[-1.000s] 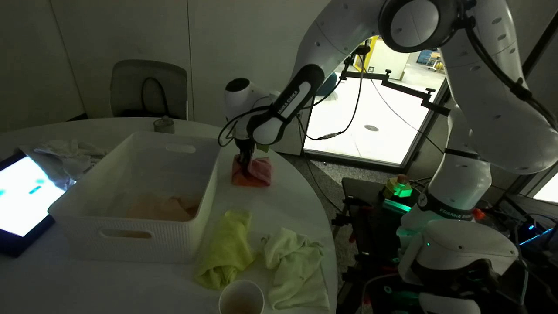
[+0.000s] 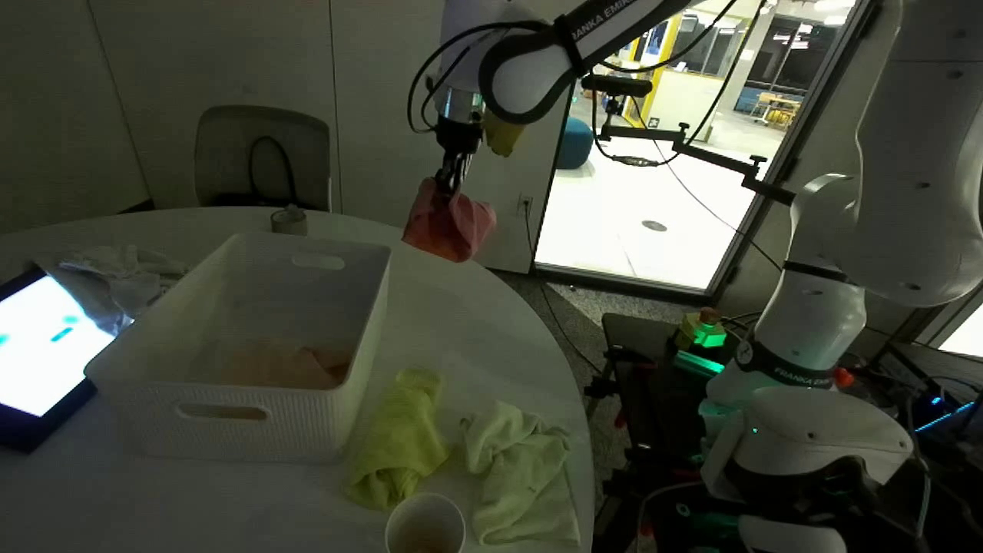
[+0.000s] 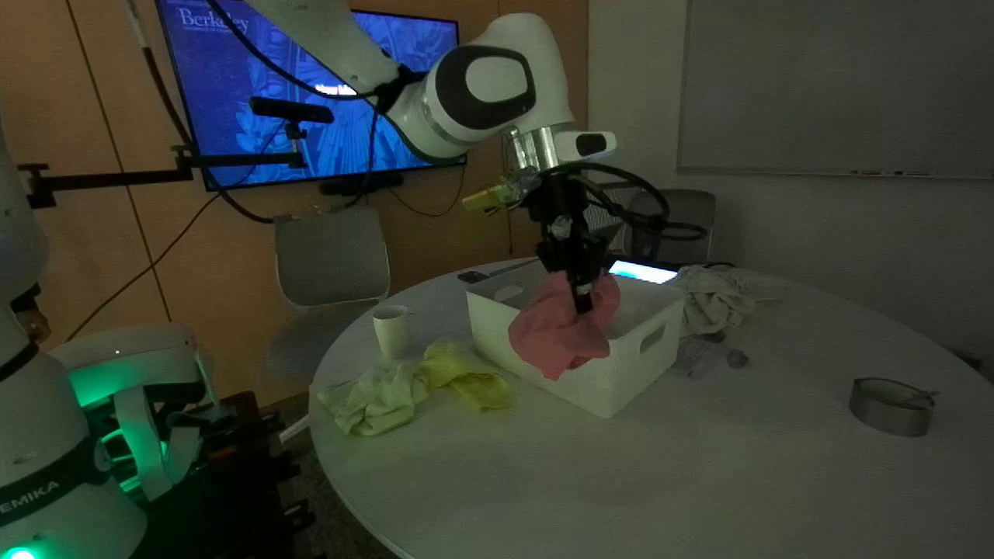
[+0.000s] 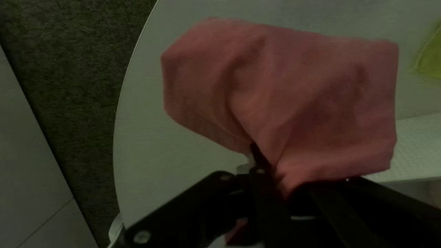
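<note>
A pink-red cloth (image 2: 448,224) hangs in the air above the table, beside the far right corner of the white bin in exterior view 1. My gripper (image 2: 449,189) points down and is shut on it. In the wrist view the cloth (image 4: 297,95) spreads out beyond the fingers and hides part of the table. Exterior view 2 has the cloth (image 3: 559,326) in front of the white bin (image 3: 578,382). Inside the bin (image 2: 249,419) lies an orange-peach cloth (image 2: 286,365). On the table lie a yellow-green cloth (image 2: 401,441) and a pale green cloth (image 2: 518,470).
Near the pale cloths stands a white cup (image 3: 391,331). A lit screen (image 2: 41,341) and a grey-white cloth (image 3: 713,300) are on the bin's other side. A round grey container (image 3: 891,407) sits apart, with bare table around it.
The arm has risen, lifting the pink-red cloth off the table. The cloth now hangs loose from the gripper. The bin and the other cloths have stayed put.
</note>
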